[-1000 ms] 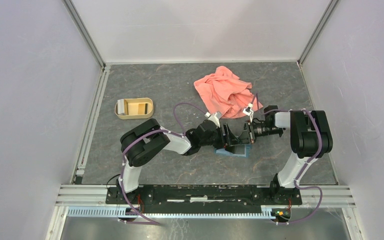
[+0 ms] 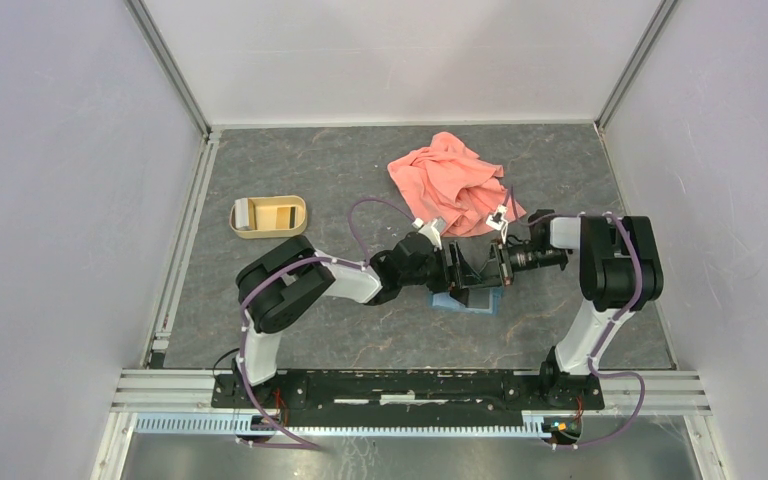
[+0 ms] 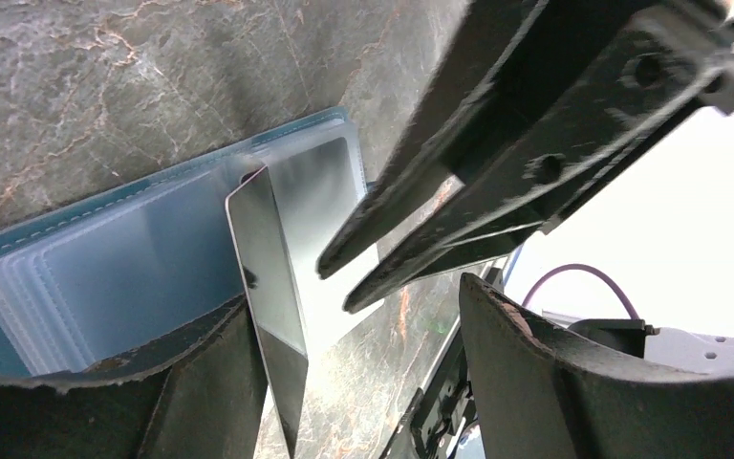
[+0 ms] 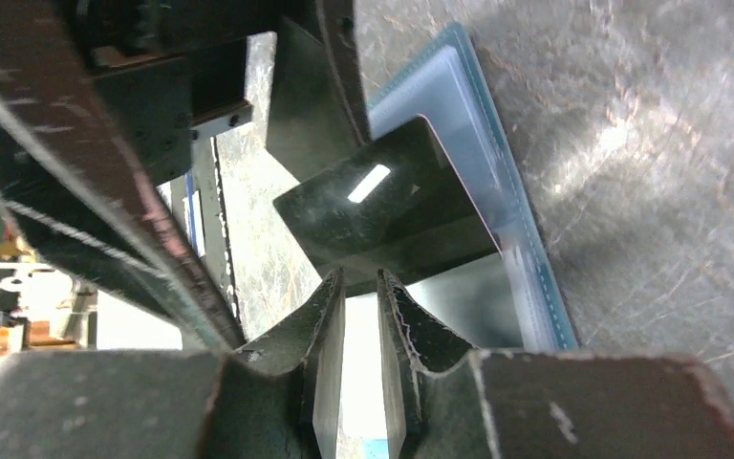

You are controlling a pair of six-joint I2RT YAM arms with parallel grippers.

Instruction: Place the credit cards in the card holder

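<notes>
The blue translucent card holder (image 3: 124, 258) lies open on the dark table beneath both grippers. In the left wrist view a dark card (image 3: 268, 277) stands edge-up in the holder beside the fingers of my open left gripper; a pale surface shows behind it. In the right wrist view a black glossy card (image 4: 392, 206) lies tilted over the holder, just beyond the fingertips of my right gripper. That gripper is shut; whether anything is between its fingers is hard to see.
A pink cloth (image 2: 445, 180) lies behind the grippers. A tan tray (image 2: 268, 225) with small items stands at the far left. The left middle of the table is clear. The two grippers are very close together.
My left gripper has moved slightly toward the back, and the right arm has shifted slightly. The holder stays in place.
</notes>
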